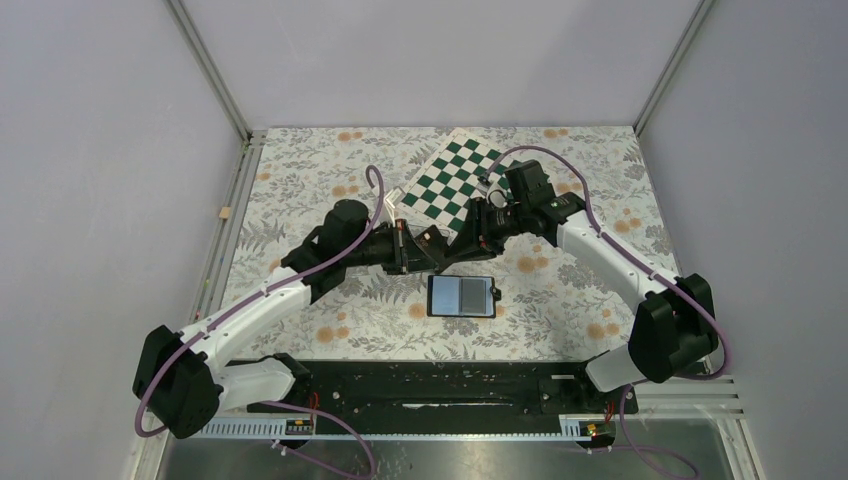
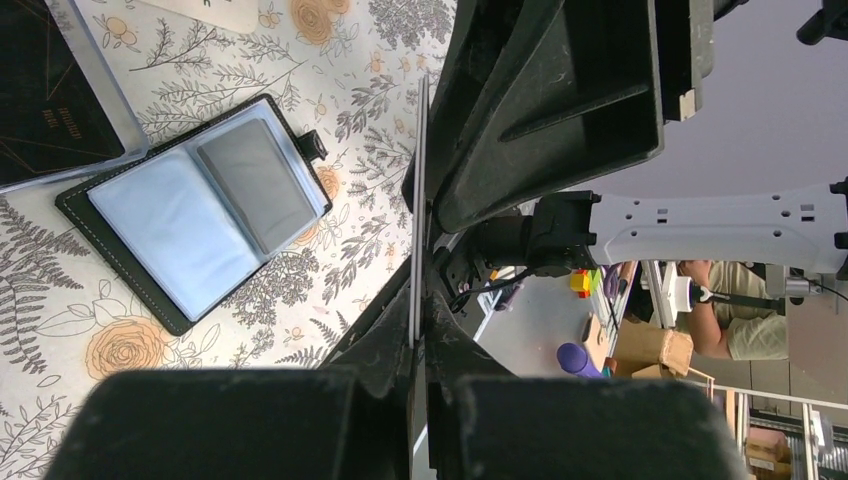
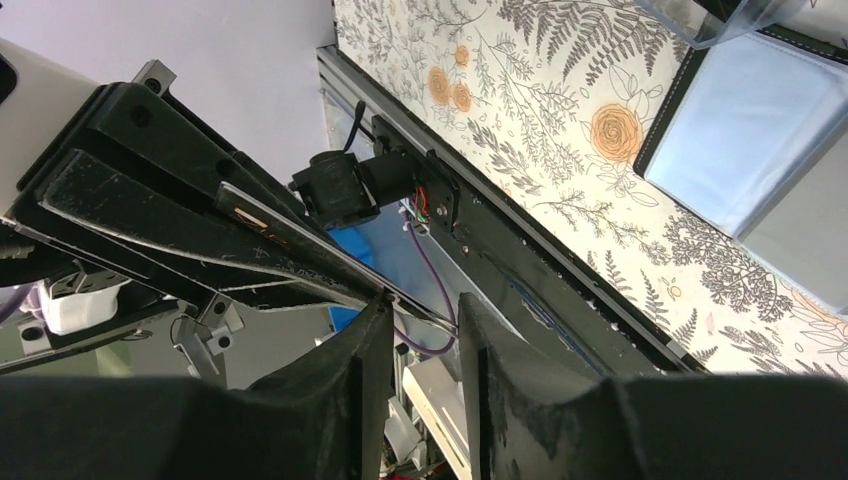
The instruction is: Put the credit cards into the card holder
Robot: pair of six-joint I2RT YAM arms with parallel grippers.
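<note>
In the left wrist view a thin card point(image 2: 420, 190) stands edge-on, with my left gripper shut on its lower end. The same card point(image 3: 330, 250) reaches toward my right gripper, whose fingers stand apart with the card's end between them. The tips of both grippers meet just above the card holder in the top view. That holder point(image 1: 460, 297) lies unfolded, showing clear sleeves: the left one pale blue, the right one grey. Behind it, a clear tray point(image 2: 110, 95) contains a dark card point(image 2: 45, 90) with gold lines, partly covered by the arms from above.
A green-and-white checkered mat point(image 1: 450, 180) lies at the back of the table. The flowered tabletop point(image 1: 370, 330) is clear on both sides of the holder. My two arms are very close together over the middle.
</note>
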